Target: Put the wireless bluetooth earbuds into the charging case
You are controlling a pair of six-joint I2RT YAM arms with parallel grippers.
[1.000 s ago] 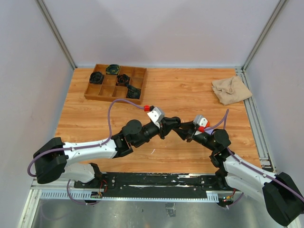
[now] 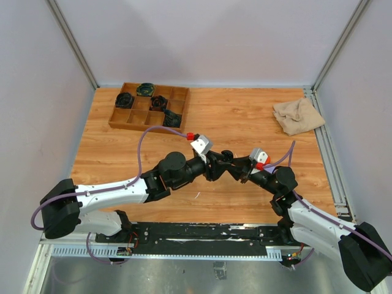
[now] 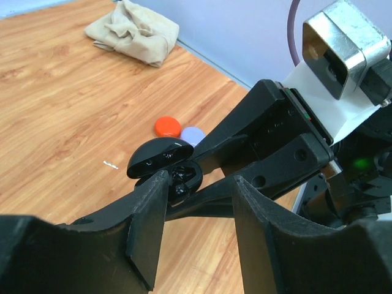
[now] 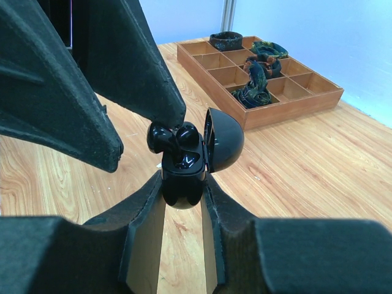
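The black charging case (image 4: 182,184) is held upright in my right gripper, its lid (image 4: 223,138) hinged open. Glossy black earbud shapes (image 4: 161,139) sit at the top of its body; whether both are fully seated I cannot tell. My left gripper (image 2: 222,163) is at the case, its fingers parted beside the earbuds, with no earbud clearly between them in the right wrist view.
A wooden compartment box (image 2: 140,116) with dark cloth items stands at the back left. A beige cloth (image 2: 297,116) lies at the right. An orange disc (image 3: 167,126) and a lavender disc (image 3: 193,135) lie on the table (image 2: 239,110) behind the grippers.
My left arm has shifted very slightly, mainly at the wrist near the case. The right arm and the case look unchanged.
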